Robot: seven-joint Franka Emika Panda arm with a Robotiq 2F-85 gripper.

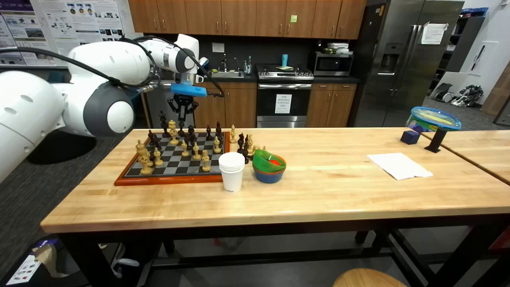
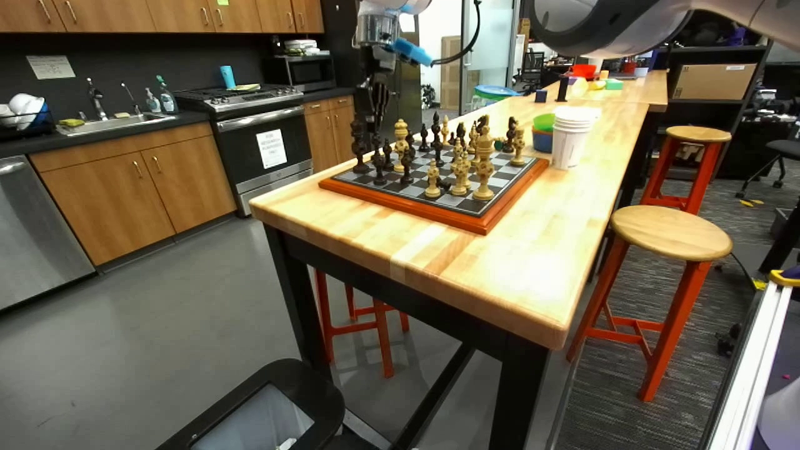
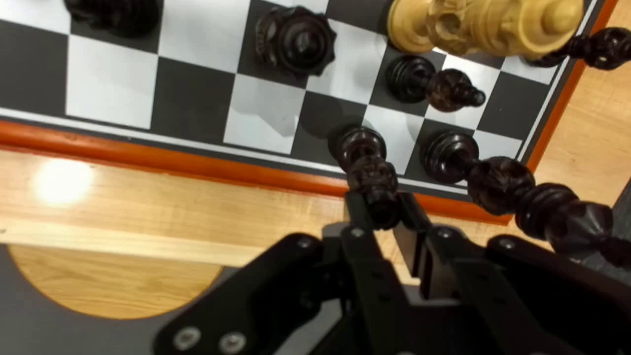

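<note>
In the wrist view a dark chess piece point(image 3: 372, 171) stands on an edge square of the chessboard point(image 3: 112, 97), and my gripper is shut on its top. The same gripper point(image 1: 181, 116) points down over the board's far edge in exterior view 1. A taller dark piece point(image 3: 503, 183) stands close by on the right, its top at the picture's edge. Near it are a short dark piece point(image 3: 435, 83) and a tall light piece point(image 3: 485, 23). Another dark piece point(image 3: 301, 41) stands farther in on the board.
Several light pieces, one a tall light piece point(image 2: 484, 169), stand on the near side of the board. White cups point(image 1: 232, 172) and a blue bowl point(image 1: 268, 174) sit beside it. The table's right half is mostly clear, with a paper sheet point(image 1: 399, 165).
</note>
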